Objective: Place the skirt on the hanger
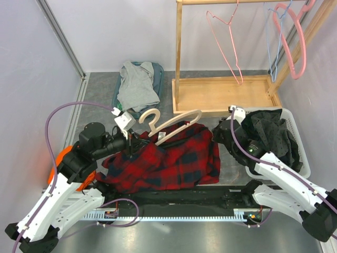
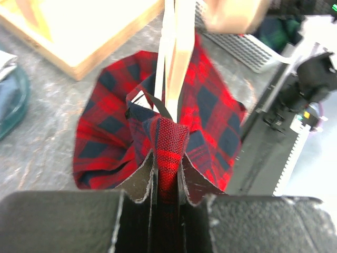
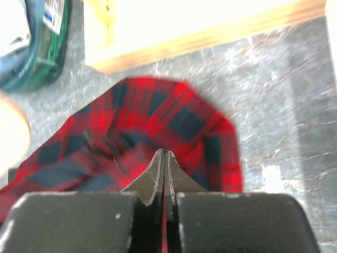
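Observation:
The red-and-navy plaid skirt [image 1: 174,163] lies spread and bunched between the arms. A beige hanger [image 1: 179,121] sits partly inside its opening, where a white label shows. My left gripper is shut on a gathered fold of skirt just below the hanger bars. My right gripper is shut above the skirt's right part, with nothing visible between its fingertips.
A wooden rack [image 1: 221,84] with pink and blue hangers stands at the back. A white basket [image 1: 305,168] of dark clothes is right, a teal bin [image 1: 158,79] with grey clothing back left, an orange object [image 1: 58,163] at left.

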